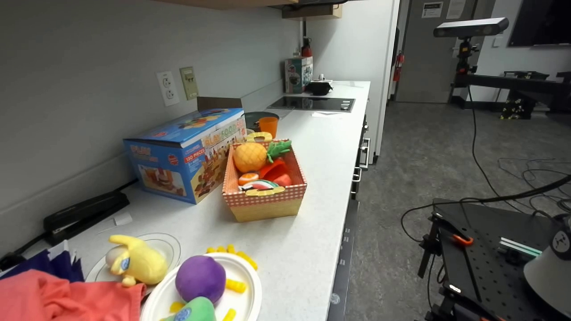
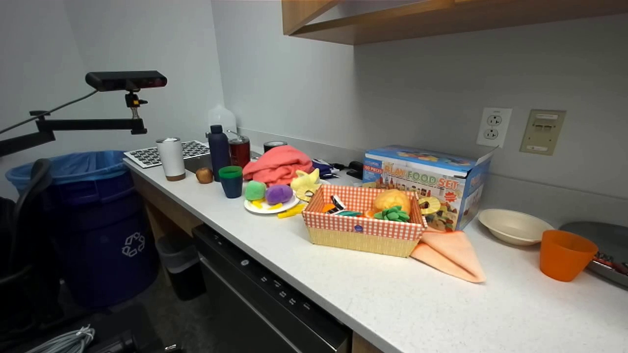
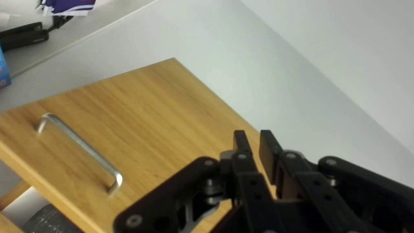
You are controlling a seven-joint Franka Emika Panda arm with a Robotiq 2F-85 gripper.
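My gripper appears only in the wrist view, where its fingers stand a narrow gap apart. The edge of a wooden cabinet door (image 3: 128, 112) runs into that gap, and I am shut on it. A bent metal handle (image 3: 83, 149) is mounted on the door's face, left of the fingers. The door stands away from the cabinet, with an opening at the lower left. In exterior view 2 the wooden cabinet (image 2: 447, 17) hangs over the counter, its far parts outside the picture.
A dark round object (image 3: 50, 219) shows in the cabinet opening. On the counter below stand the checkered basket (image 2: 365, 241) of toy food, a blue play food box (image 2: 427, 170) and an orange cup (image 2: 566, 255). The counter's front right stretch is clear.
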